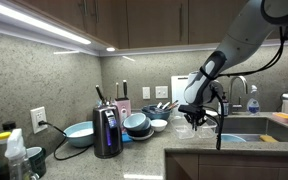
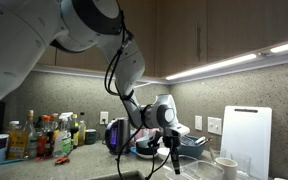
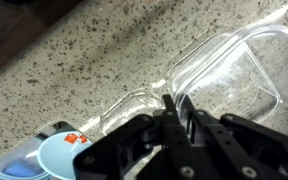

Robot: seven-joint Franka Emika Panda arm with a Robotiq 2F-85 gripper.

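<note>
My gripper is shut on the rim of a clear plastic container [image 3: 246,75], which fills the right of the wrist view. Another clear container [image 3: 132,108] sits on the speckled counter to the left of the fingertips. In exterior view 1 the gripper [image 1: 195,122] is low over the counter, left of the sink, with see-through shapes around it. Whether the held container touches the counter is hard to tell.
Stacked bowls [image 1: 137,124], a black appliance [image 1: 107,132] and a light blue bowl [image 1: 80,134] stand to the left. The sink [image 1: 246,128] opens to the right. A white board [image 2: 246,139] leans on the wall. Front counter [image 1: 134,160] is clear.
</note>
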